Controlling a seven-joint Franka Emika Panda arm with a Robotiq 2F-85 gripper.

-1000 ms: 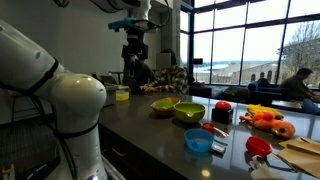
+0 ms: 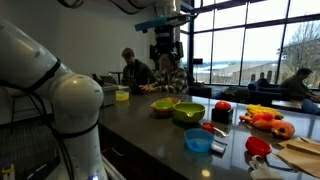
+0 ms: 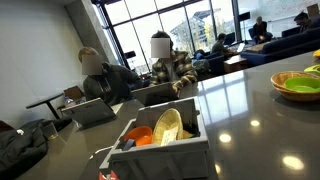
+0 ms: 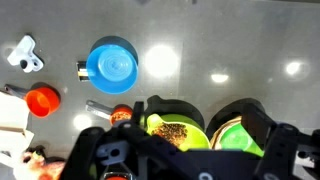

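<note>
My gripper (image 2: 165,60) hangs high above the table, fingers apart and nothing between them. Below it stand a green bowl (image 2: 187,113) and a tan-rimmed bowl (image 2: 165,105). In the wrist view the gripper's dark fingers partly cover a green bowl with brown contents (image 4: 176,131); another green-lined bowl (image 4: 236,138) is to its right. A blue bowl (image 4: 117,66) sits apart, up and left of these. Beside the bowls lies a small red utensil or pan (image 4: 121,113), partly hidden. A red cup (image 4: 43,101) is at the left edge.
Orange plush-like items (image 2: 272,124), a yellow item (image 2: 262,110) and a red object (image 2: 222,106) crowd the right side. A grey bin (image 3: 160,160) holds a basket and something orange. Two people sit behind the table. Bare tabletop (image 4: 220,45) lies beyond the bowls.
My gripper has moved to the right in exterior view 1, staying high above the table. The tabletop objects have not moved.
</note>
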